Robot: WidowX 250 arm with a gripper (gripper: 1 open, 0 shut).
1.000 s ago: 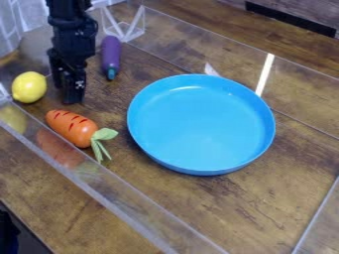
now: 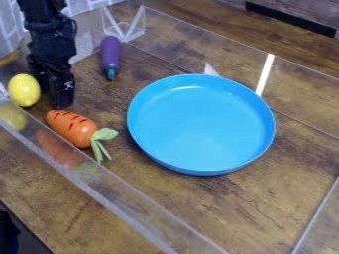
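My black gripper [image 2: 44,87] reaches down at the upper left, its fingers open beside the yellow egg-shaped toy [image 2: 23,90], perhaps around it; the far side is hard to make out. An orange toy carrot [image 2: 74,127] with green leaves lies just below. A purple eggplant-like toy [image 2: 111,57] lies to the gripper's right. A large blue plate [image 2: 201,123] sits empty at the centre right.
Clear walls edge the wooden work surface [image 2: 245,208], along the lower left and right. Free wood shows below and to the right of the plate.
The gripper has moved left, closer to the yellow toy. The carrot, eggplant-like toy and plate are where they were.
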